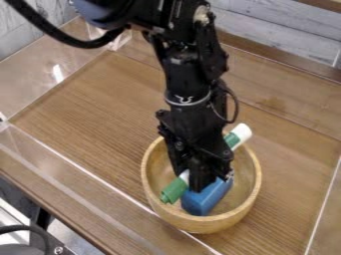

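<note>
A wooden bowl sits near the front edge of the wooden table. Inside it lie a blue block and a green-and-white cylinder, slanting up to the right so its white end rests near the back rim. My black gripper reaches down into the bowl, shut on the cylinder at its middle; the fingertips are partly hidden among the objects.
Bare table spreads to the left and right of the bowl. A pale wall runs along the back. Dark equipment and cables sit beyond the lower left edge.
</note>
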